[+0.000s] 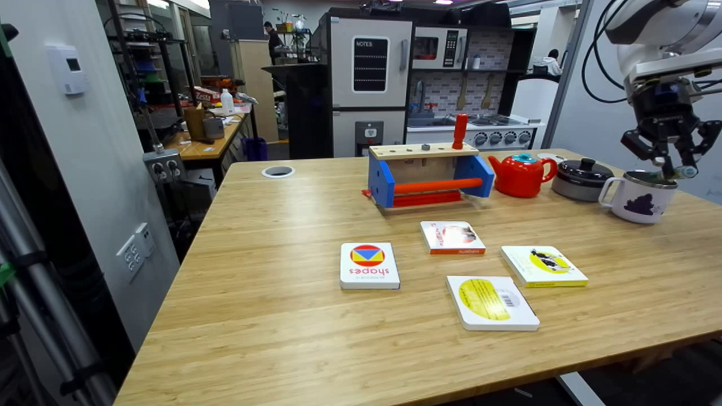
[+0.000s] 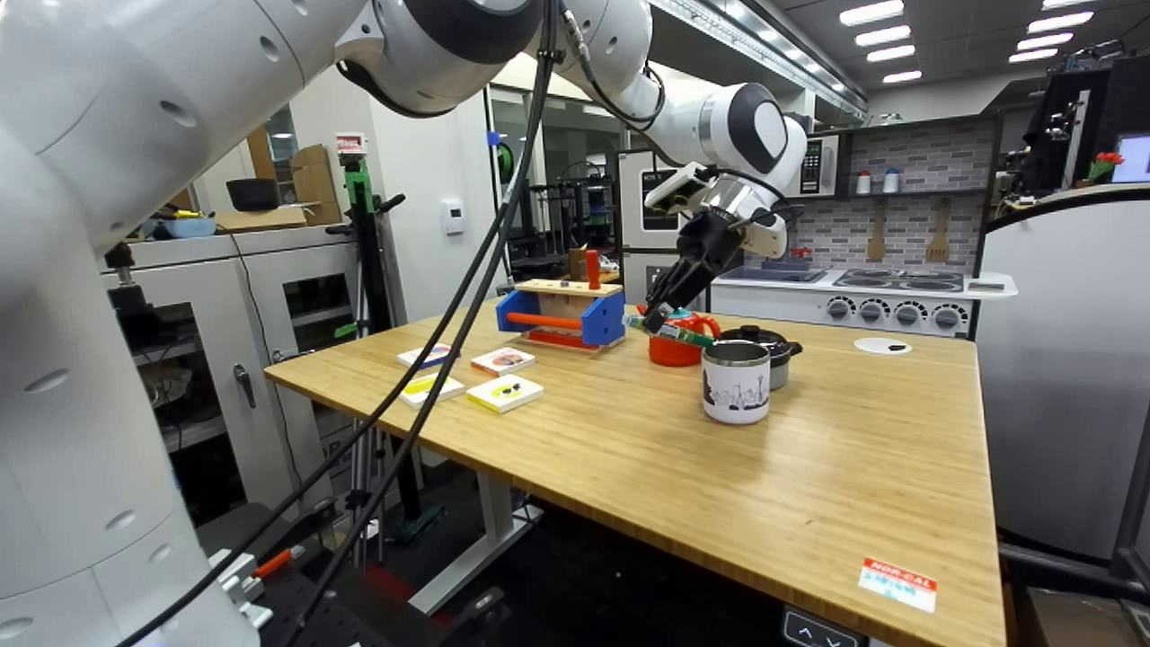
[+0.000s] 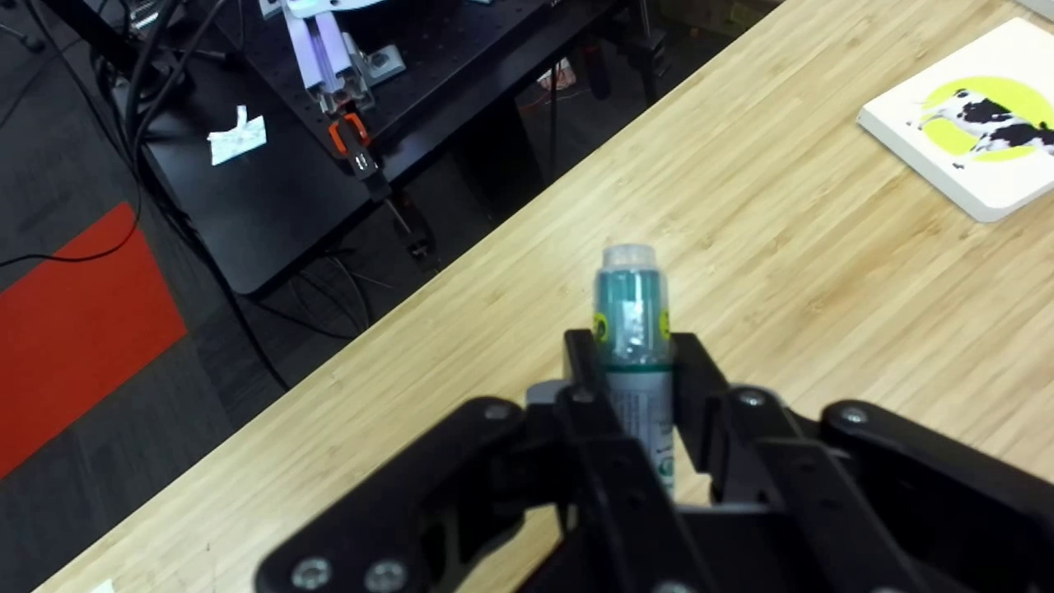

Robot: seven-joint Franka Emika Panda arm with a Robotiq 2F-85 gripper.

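Note:
A slim tube with a green, clear-tipped end [image 3: 632,311] is held between the black fingers of my gripper, which is shut on it. In the second exterior view the tube [image 2: 690,336] lies tilted, one end near the rim of a white mug [image 2: 736,390] with a dark skyline print. From the first exterior view, my gripper [image 1: 668,175] appears at the mug's [image 1: 639,197] top, with the tube [image 1: 685,172] roughly level there. Whether the tube touches the rim I cannot tell.
A dark lidded pot [image 1: 582,180], a red teapot [image 1: 521,177] and a blue-and-wood toy bench [image 1: 433,172] stand in a row beside the mug. Several small board books, one with a cow [image 1: 545,265], lie toward the middle. The table's near right [image 2: 862,474] is mostly clear.

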